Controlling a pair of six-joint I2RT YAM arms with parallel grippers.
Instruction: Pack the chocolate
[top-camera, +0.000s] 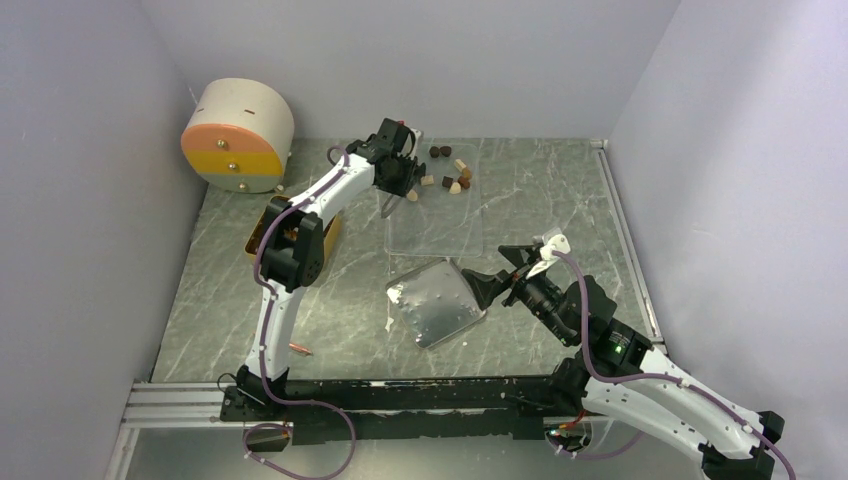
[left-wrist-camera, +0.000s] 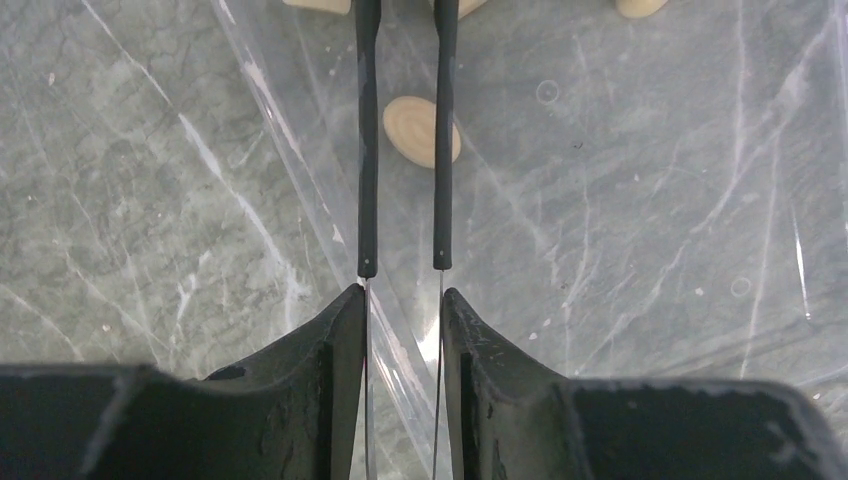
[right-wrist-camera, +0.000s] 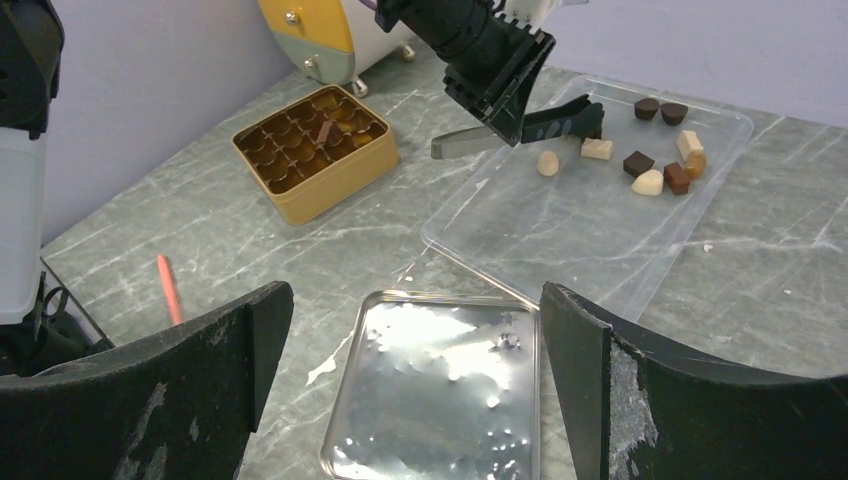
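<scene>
My left gripper (top-camera: 405, 180) hovers over the upper left of the clear tray (top-camera: 430, 230). It holds metal tongs with long black tips, which (left-wrist-camera: 366, 200) stand part open; a pale oval chocolate (left-wrist-camera: 410, 128) shows beneath them. Other chocolates, dark, brown and cream, lie at the tray's back, such as a dark cube (right-wrist-camera: 637, 165) and a cream piece (right-wrist-camera: 648, 183). The gold chocolate box (right-wrist-camera: 330, 190) with dark compartments holds a brown piece. My right gripper (top-camera: 510, 275) stands open and empty at the front right.
A metal tray (right-wrist-camera: 430, 390) lies at the front middle. A white drum-shaped cabinet (top-camera: 240, 120) with coloured drawers is at the back left. A reddish pen-like item (right-wrist-camera: 168, 290) lies front left. The right side of the table is clear.
</scene>
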